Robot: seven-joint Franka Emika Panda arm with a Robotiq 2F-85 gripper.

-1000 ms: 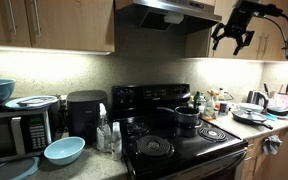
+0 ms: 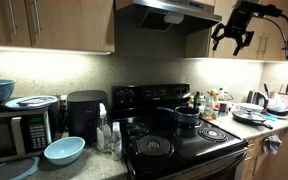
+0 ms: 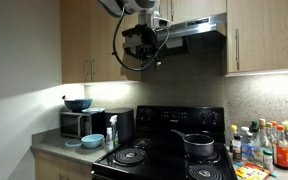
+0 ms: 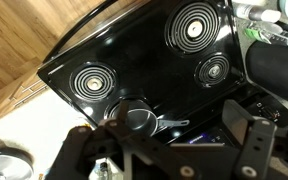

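Observation:
High above the stove and well clear of it, my gripper [image 2: 226,49] hangs from the arm at the upper right of exterior view 1. Its two fingers stand wide apart at the bottom of the wrist view, with nothing held between them. A dark pot [image 2: 187,115] with a long handle sits on a rear burner of the black stove [image 2: 174,157]. From above, the pot [image 4: 138,118] looks empty, its handle pointing right; the gripper hides part of the stove there.
Left of the stove stand spray bottles [image 2: 104,132], a light blue bowl [image 2: 64,151], a microwave [image 2: 17,132] and a black appliance [image 2: 87,113]. Several bottles [image 3: 266,145] and a pan [image 2: 250,114] crowd the right counter. The range hood [image 3: 192,38] is close to the arm. The front burners are clear.

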